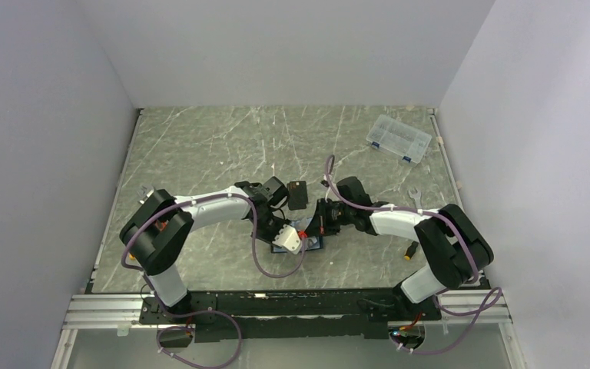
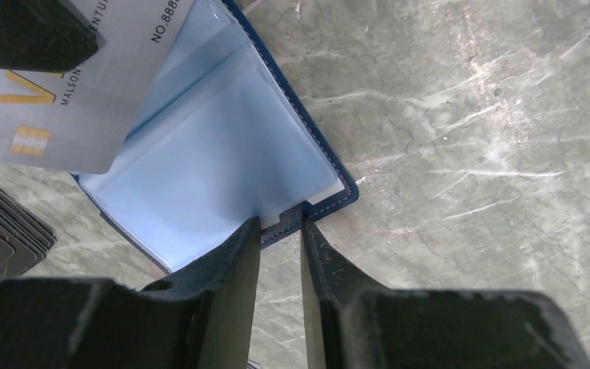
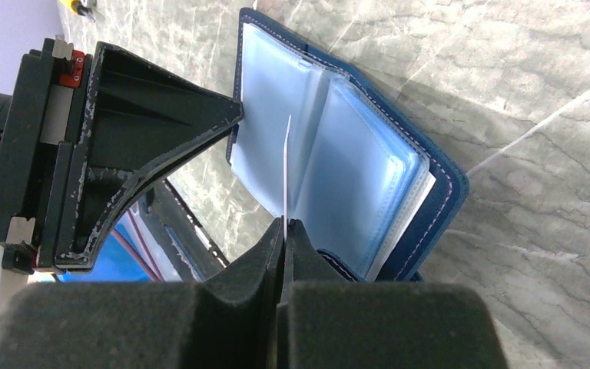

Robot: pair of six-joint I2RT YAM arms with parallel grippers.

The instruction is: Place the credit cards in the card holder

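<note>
The open card holder, navy with translucent pale blue sleeves, lies on the marble table at the front middle. My left gripper is at the holder's edge in the left wrist view, fingertips slightly apart; what lies between them is unclear. My right gripper is shut on a silver credit card, held above the sleeves and seen edge-on in the right wrist view. A stack of dark cards lies just behind the holder.
A clear compartment box lies at the back right. A wrench and a screwdriver are on the right. The back left of the table is clear.
</note>
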